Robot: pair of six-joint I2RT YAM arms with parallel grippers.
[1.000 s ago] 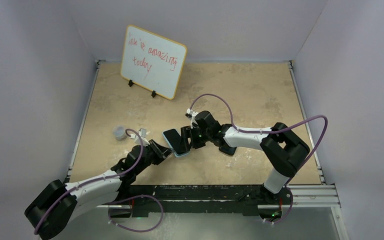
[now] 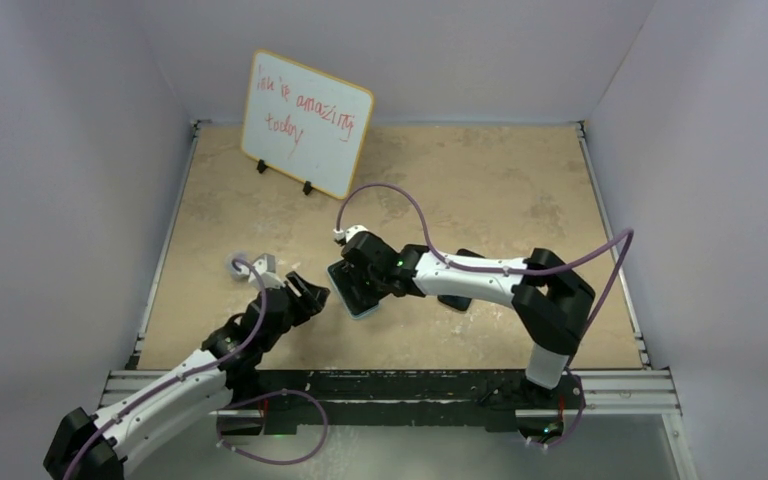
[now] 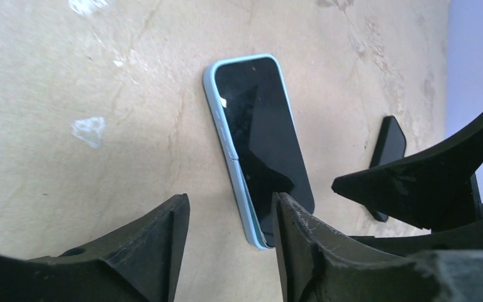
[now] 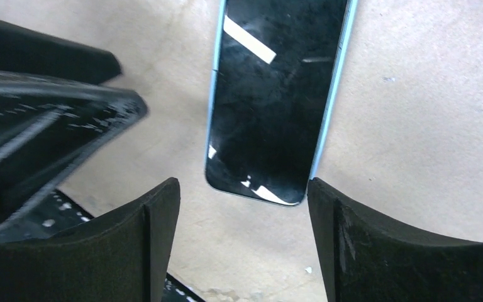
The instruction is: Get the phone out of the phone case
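A black-screened phone (image 3: pixel 258 126) in a light blue case (image 3: pixel 229 157) lies on the table, its long edge looking slightly parted from the phone near the lower end in the left wrist view. My right gripper (image 2: pixel 350 280) hovers over it from the right; in the right wrist view its fingers (image 4: pixel 144 245) stand apart with the phone beyond them. My left gripper (image 2: pixel 310 292) is at the lower left of the phone, open, with nothing between its fingers.
A second dark phone (image 2: pixel 455 302) lies right, partly under the right arm. A round clear object (image 2: pixel 237 266) sits left. A whiteboard (image 2: pixel 305 120) stands at the back. The back right table is free.
My right gripper has swung left and up over the phone. My left gripper has drawn slightly back and opened wider. The phone has stayed in place.
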